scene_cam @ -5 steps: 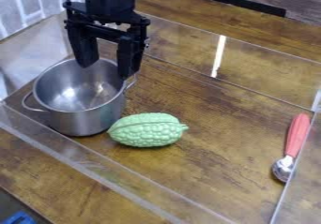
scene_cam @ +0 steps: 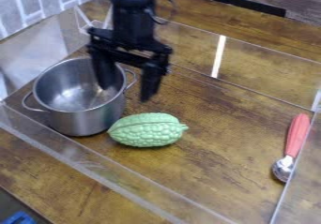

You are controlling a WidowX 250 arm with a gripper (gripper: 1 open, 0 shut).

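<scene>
My black gripper (scene_cam: 129,73), blurred, hangs over the right rim of a steel pot (scene_cam: 73,115) at the left, above and a little left of a pale green bitter melon (scene_cam: 146,130) lying on the wooden table. Its fingers are open.
An ice cream scoop with a red handle (scene_cam: 296,139) lies at the right. Clear panels border the wooden table (scene_cam: 207,186). The middle and back right of the table are mostly free.
The gripper has shifted to the right, from over the pot toward the space above the melon. The pot, melon and scoop have not moved.
</scene>
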